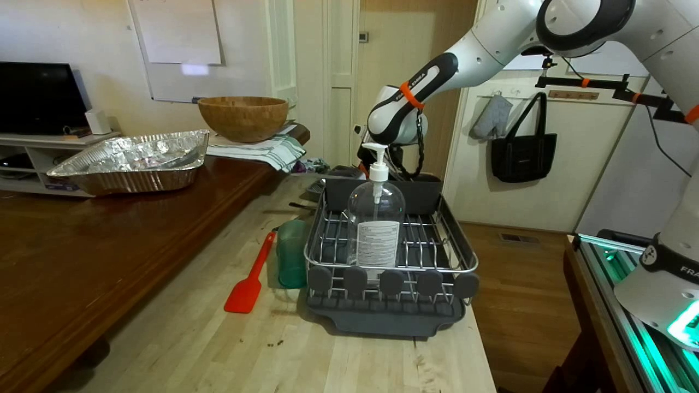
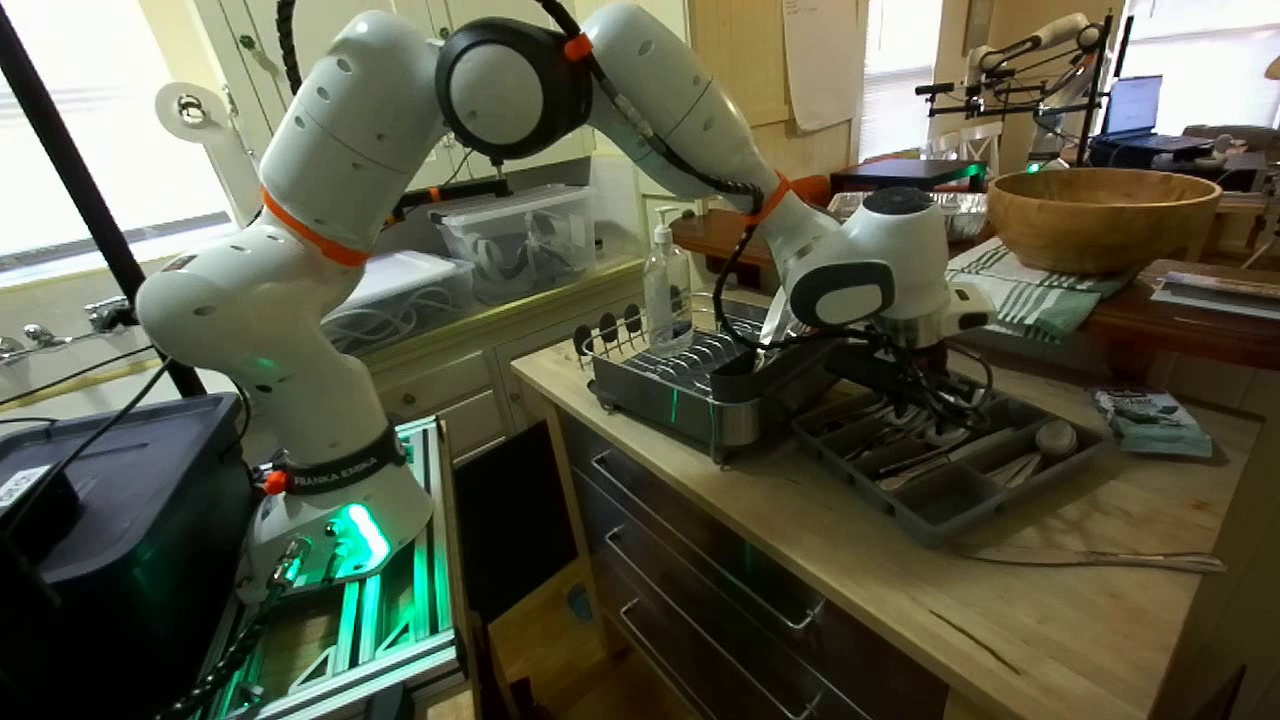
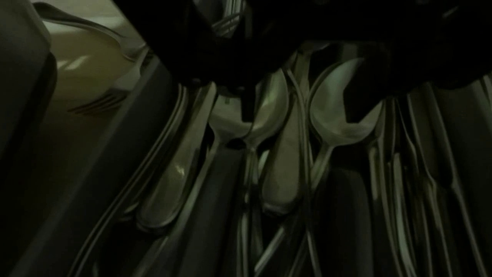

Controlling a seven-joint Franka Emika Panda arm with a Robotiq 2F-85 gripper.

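Note:
In the second exterior view, a grey cutlery tray (image 2: 948, 524) with several compartments lies on the wooden counter. My gripper (image 2: 948, 402) is down at the tray, its fingertips hard to make out among cables. The wrist view is dark. There my gripper has its two black fingers apart, part open, over the cutlery. A spoon (image 3: 329, 122) lies under the right finger, and another spoon (image 3: 272, 106) is beside the left one. Knife or fork handles (image 3: 281, 177) fill the compartments. No held item can be made out between the fingers.
A dish rack (image 1: 393, 268) holding a clear pump bottle (image 1: 377, 222) stands close to the tray. A red spatula (image 1: 247, 288) and green cup (image 1: 291, 254) lie beside it. A fork (image 2: 1104, 559) and a packet (image 2: 1149, 420) lie near the tray. The counter's front is clear.

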